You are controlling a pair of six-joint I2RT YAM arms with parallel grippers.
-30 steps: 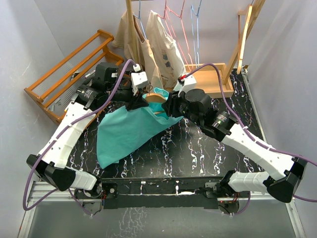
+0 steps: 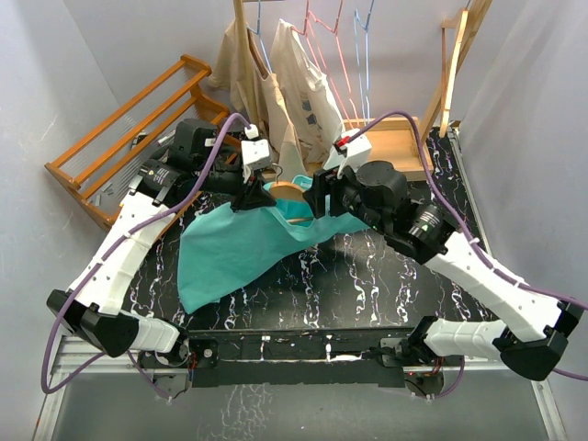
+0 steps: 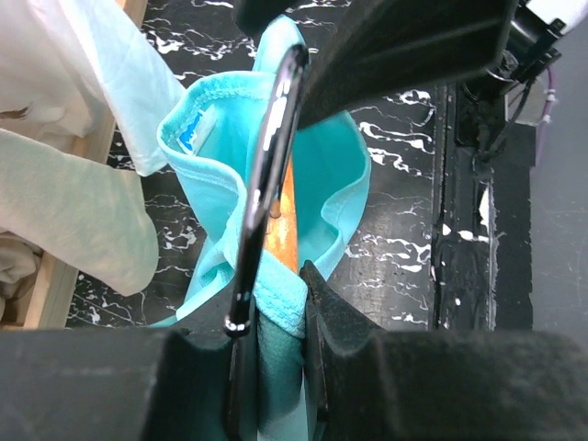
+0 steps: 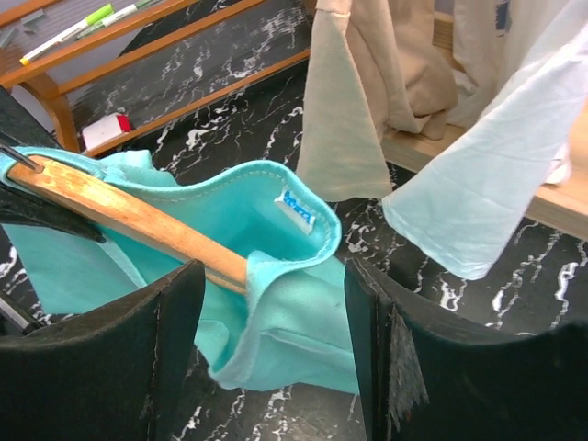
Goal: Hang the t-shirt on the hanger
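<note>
A teal t-shirt [image 2: 230,257] drapes over the dark table, its opening around a wooden hanger [image 2: 287,190], whose bar [image 4: 156,216] runs inside the shirt in the right wrist view. My left gripper [image 2: 255,195] is shut on the shirt's bunched fabric at the hanger's end, seen close in the left wrist view. My right gripper [image 2: 326,195] stands open at the shirt's other side, its two fingers apart just below the collar fabric in the right wrist view.
A wooden drying frame [image 2: 400,147] with beige and white garments [image 2: 303,110] on hangers stands at the back. An orange wooden rack [image 2: 129,119] is at the back left. Bare marble table [image 2: 367,294] shows in front.
My right gripper has shifted slightly right and down, away from the hanger. The shirt's right side has sagged a little. My left gripper stays about where it was.
</note>
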